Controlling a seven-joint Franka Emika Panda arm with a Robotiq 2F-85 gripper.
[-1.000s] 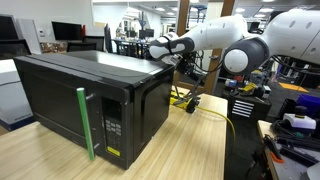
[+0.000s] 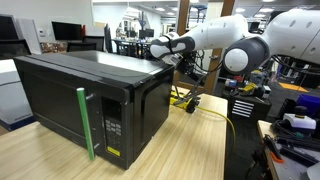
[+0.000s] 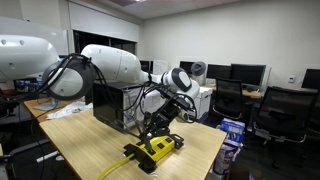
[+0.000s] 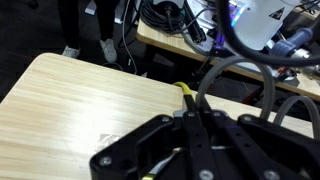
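A yellow object (image 3: pixel 160 150) lies on the wooden table, with a yellow cord running from it. My black gripper (image 3: pixel 148 138) is low over the table and shut on this object; the contact itself is mostly hidden. Exterior view 1 shows the gripper (image 2: pixel 190 103) beyond the right end of the black microwave (image 2: pixel 115 105), with yellow parts around it. In the wrist view, the gripper's own body covers most of the object, and only a bit of yellow (image 4: pixel 185 88) shows past it.
The microwave, with a green strip (image 2: pixel 86 122) at its front edge, takes up much of the table. Bare wood lies in front of it (image 2: pixel 185 150). Office chairs (image 3: pixel 280 115) stand beyond the table.
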